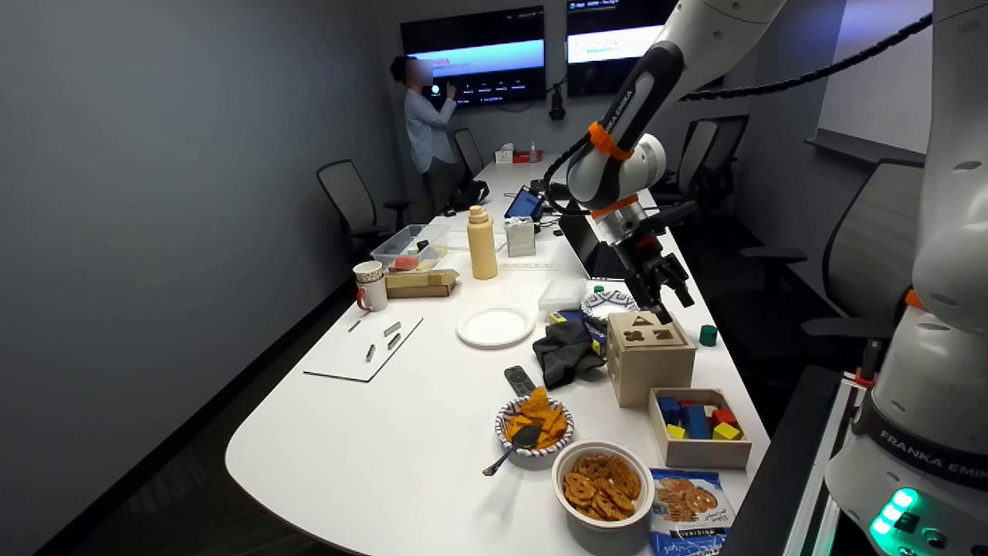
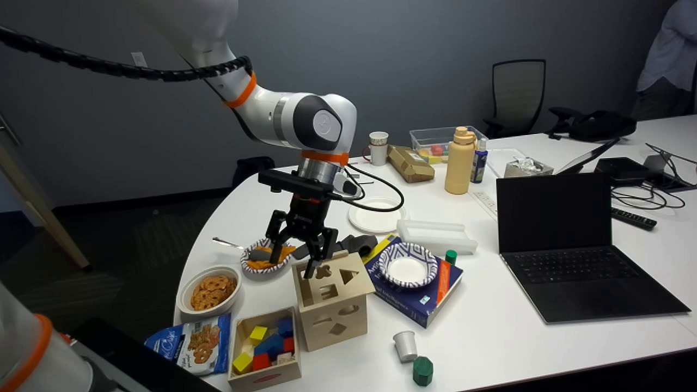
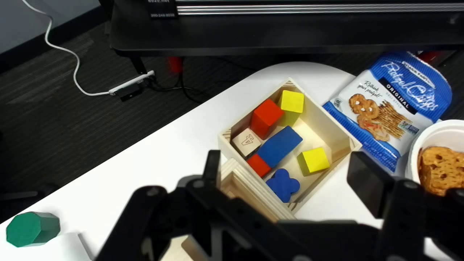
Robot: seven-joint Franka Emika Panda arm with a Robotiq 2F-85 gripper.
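Note:
My gripper (image 2: 292,261) is open above the wooden shape-sorter box (image 2: 336,323), tilted, with empty space between its fingers. In the wrist view its two fingertips (image 3: 212,167) stand wide apart. The sorter has cut-out holes in its top and side. Beside it sits a shallow wooden tray (image 3: 332,121) of coloured blocks. Inside the tray I see a blue flower-shaped block (image 3: 283,185), a blue oblong block (image 3: 278,146), yellow blocks (image 3: 313,161), red blocks (image 3: 266,117) and a plain block with a printed figure (image 3: 246,143). A green block (image 2: 422,370) lies outside, near the table edge.
A pretzel bag (image 1: 692,514), a pretzel bowl (image 1: 602,483) and a chip bowl with spoon (image 1: 534,426) crowd the near side. A book with a patterned bowl (image 2: 408,264), a small cup (image 2: 405,345) and a laptop (image 2: 588,281) lie beyond the sorter. The table's left front is bare.

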